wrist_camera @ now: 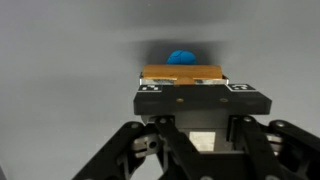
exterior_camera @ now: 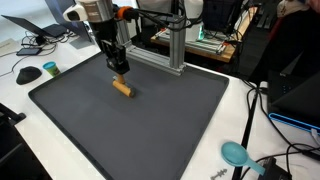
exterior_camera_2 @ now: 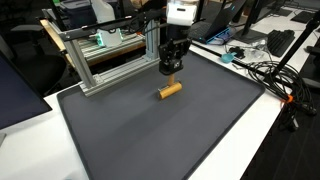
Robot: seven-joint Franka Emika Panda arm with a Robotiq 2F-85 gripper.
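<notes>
An orange-brown wooden piece [exterior_camera_2: 170,91] rests on the dark table, with a rounded part lying flat and a narrower part rising from it. My gripper [exterior_camera_2: 171,74] points down over it, shut on that upright part. From the other side, the lying part of the wooden piece [exterior_camera: 122,89] shows just in front of my gripper [exterior_camera: 119,74]. In the wrist view an orange-brown strip of the wooden piece [wrist_camera: 181,72] spans the front of the fingers, and a small blue patch [wrist_camera: 182,57] shows beyond it. The fingers hide the rest.
The dark tabletop [exterior_camera: 140,125] is clear around the piece. A metal frame [exterior_camera_2: 110,72] stands along one edge. A green cup [exterior_camera: 51,69] and a dark rounded object [exterior_camera: 29,75] sit off the table's corner. Cables [exterior_camera_2: 270,75] lie beyond another edge.
</notes>
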